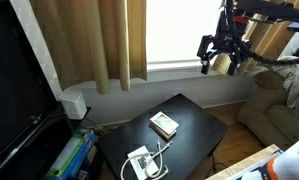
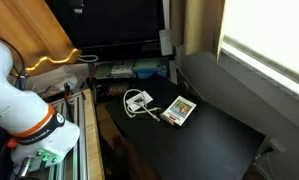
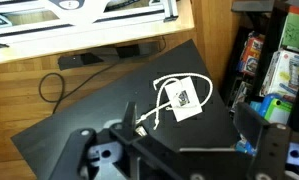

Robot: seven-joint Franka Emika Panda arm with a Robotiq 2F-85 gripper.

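Note:
High above a black table [image 1: 194,125], my gripper [image 1: 219,69] points down, open and empty. Its two dark fingers [image 3: 251,122] frame the lower part of the wrist view. On the table lies a small box or book [image 1: 164,124] with a pale edge, its colored cover showing in exterior view 2 [image 2: 178,110]. Beside it are a looped white cable [image 3: 166,79] and a white card [image 3: 184,98] with dark printing; the cable runs close around the card. In the wrist view only a corner of the box is visible, the rest hidden behind the gripper.
A wooden surface [image 3: 99,60] borders the black table. Along another side stand a row of colorful cases [image 3: 283,72] and a large dark screen [image 2: 109,22]. Curtains [image 1: 79,40] hang by the window. Much of the black tabletop is bare.

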